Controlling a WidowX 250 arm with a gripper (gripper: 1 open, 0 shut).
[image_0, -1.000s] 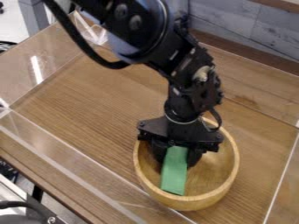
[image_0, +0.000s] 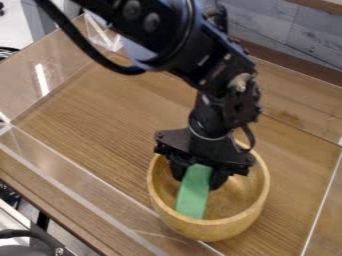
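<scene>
A wooden bowl (image_0: 238, 215) sits at the lower middle of the camera view on the wooden surface. A green oblong object (image_0: 195, 195) lies in it, slanting down toward the near side. My black gripper (image_0: 201, 170) reaches into the bowl over the upper end of the green object, shut on it as far as shows; the fingertips are partly hidden by the gripper's body and the object.
The wooden table (image_0: 94, 140) is bare to the left, with a dark gap and cables beyond its left edge. A grey plank wall (image_0: 301, 45) stands behind at the upper right.
Since about a second ago the bowl and green object have shifted to the left.
</scene>
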